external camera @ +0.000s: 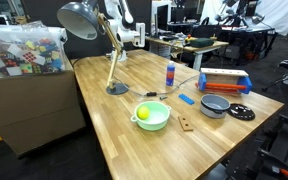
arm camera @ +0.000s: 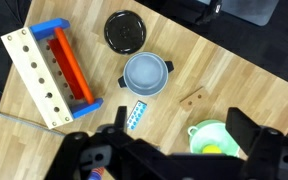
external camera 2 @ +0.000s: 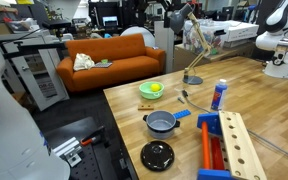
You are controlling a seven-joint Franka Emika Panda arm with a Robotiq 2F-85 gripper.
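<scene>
My gripper is open in the wrist view, high above the table, its fingers wide apart with nothing between them. Below it, a grey two-handled pot (arm camera: 145, 73) stands upright and looks empty. A round black lid (arm camera: 125, 32) lies flat beside the pot. The green bowl (arm camera: 195, 130) holds a yellow round item (arm camera: 212, 149); the gripper's right side partly covers this bowl. Between pot and bowl lies a small wooden piece (arm camera: 193, 98). A small blue and white item (arm camera: 136, 116) rests near the pot. Neither exterior view shows the gripper.
A wooden rack (external camera 2: 242, 150) with holes stands by a red and blue frame (external camera 2: 210, 150). A blue bottle (external camera: 170, 75) stands upright farther back, near a desk lamp (external camera: 115, 86). A thin cable crosses the table. The table's near left area (external camera: 134, 150) is bare.
</scene>
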